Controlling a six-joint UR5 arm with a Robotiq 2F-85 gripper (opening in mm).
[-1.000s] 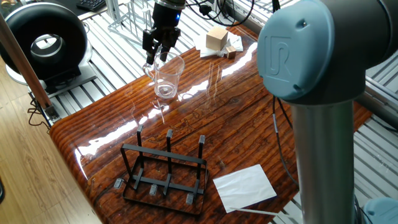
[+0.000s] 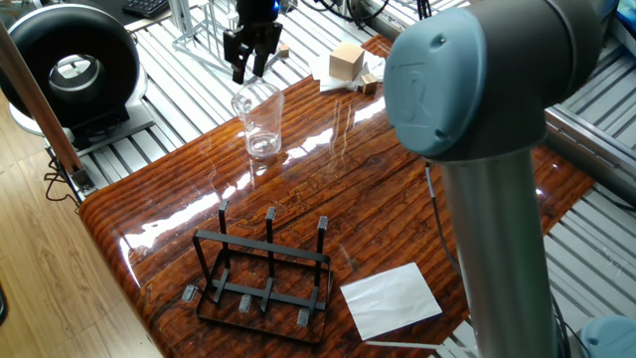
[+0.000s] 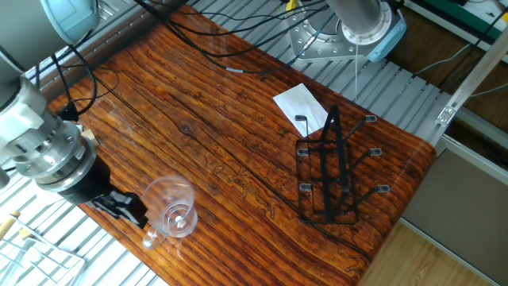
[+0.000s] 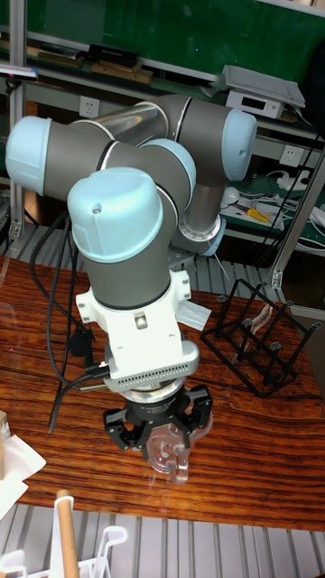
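A clear glass mug (image 2: 262, 127) stands on the glossy wooden table near its far edge, its handle toward the left in exterior view 1. My gripper (image 2: 248, 68) is just above the rim there, its black fingers spread apart. Seen in exterior view 2, the gripper (image 3: 136, 213) lies to the left of the mug (image 3: 176, 213) in the picture. From the front, the open fingers (image 4: 200, 410) show to either side, with the mug (image 4: 169, 454) partly hidden below them. Nothing is held; whether a fingertip touches the rim I cannot tell.
A black wire rack (image 2: 263, 288) with several upright prongs occupies the near part of the table. Beside it lies a white sheet (image 2: 392, 300). Small wooden blocks (image 2: 346, 62) rest on paper at the far edge. Bare tabletop (image 2: 328, 194) separates mug and rack.
My gripper has moved slightly up and to the left in exterior view 1, away from the mug's body. The arm's elbow has shifted left. The mug's outline differs slightly; the rack has stayed put.
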